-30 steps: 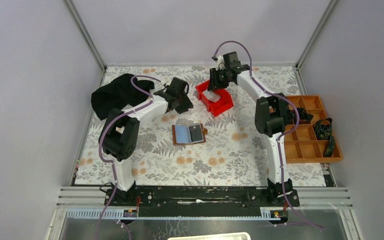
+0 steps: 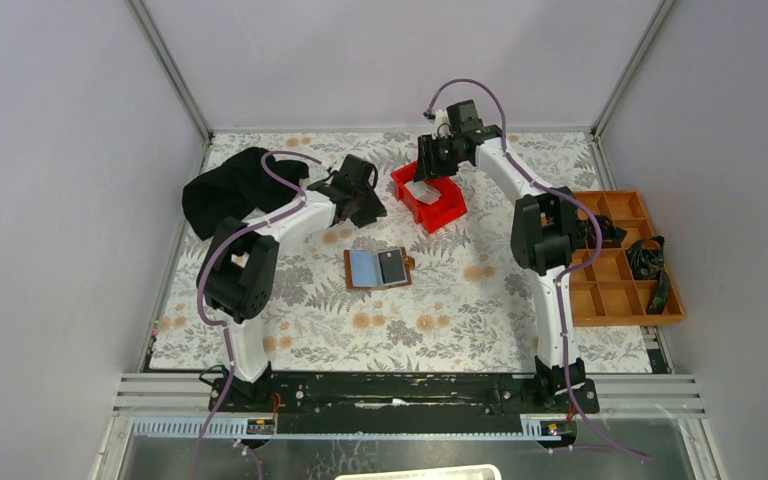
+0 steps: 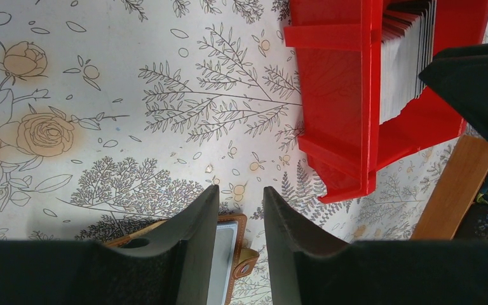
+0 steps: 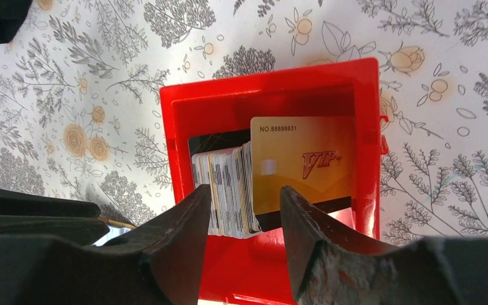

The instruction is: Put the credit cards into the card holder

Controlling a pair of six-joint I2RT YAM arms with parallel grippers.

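A red box (image 2: pixel 447 212) at the back of the table holds a stack of cards (image 4: pixel 225 184) on edge, with a gold VIP card (image 4: pixel 305 159) lying flat beside it. My right gripper hangs over the box, fingers apart, with nothing visible between them. My left gripper is left of the box, also open with nothing between its fingers, above floral tablecloth. The brown card holder (image 2: pixel 364 268) lies open in front of the red box, showing blue and dark panels.
A black cloth (image 2: pixel 220 195) lies at the back left. A wooden compartment tray (image 2: pixel 610 315) with dark items stands on the right. The front middle of the table (image 2: pixel 410 335) is clear.
The right arm has shifted very slightly at the back over the red box. The left arm and the objects show no visible change.
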